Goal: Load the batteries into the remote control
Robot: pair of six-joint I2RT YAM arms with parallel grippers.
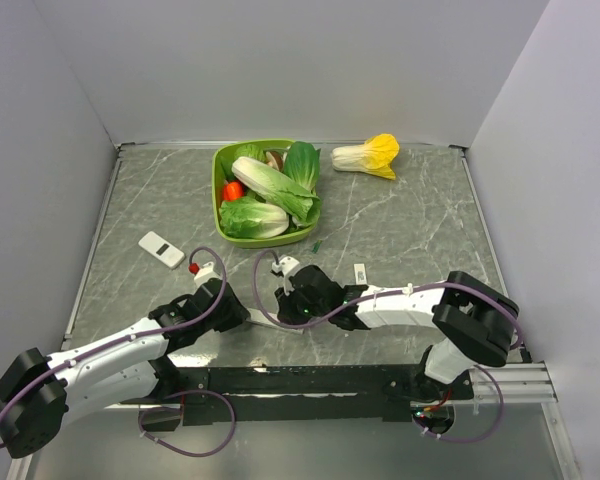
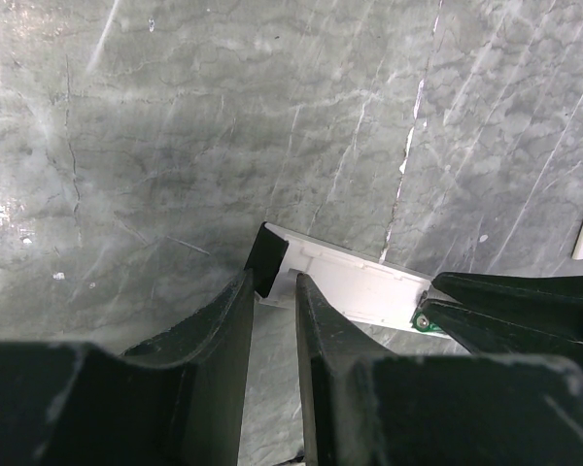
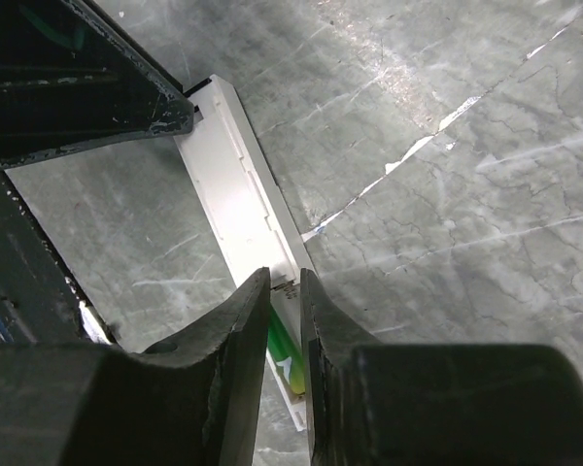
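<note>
The white remote control (image 1: 276, 324) lies back-up on the table between both grippers. My left gripper is shut on its dark-ended tip, one finger on each side. Over the other end, the fingers of my right gripper stand slightly apart, above the battery compartment. Inside that compartment a green battery (image 3: 284, 351) shows between these fingers; whether it is fully seated I cannot tell. Another small green battery (image 1: 317, 247) rests on the table behind. The narrow white piece (image 1: 360, 273) to the right looks like the battery cover.
A second white remote (image 1: 161, 250) lies at the left. At the back stand a green basket (image 1: 220, 215) of vegetables and a yellow-leafed cabbage (image 1: 368, 157). Open table lies at the right, behind the right arm.
</note>
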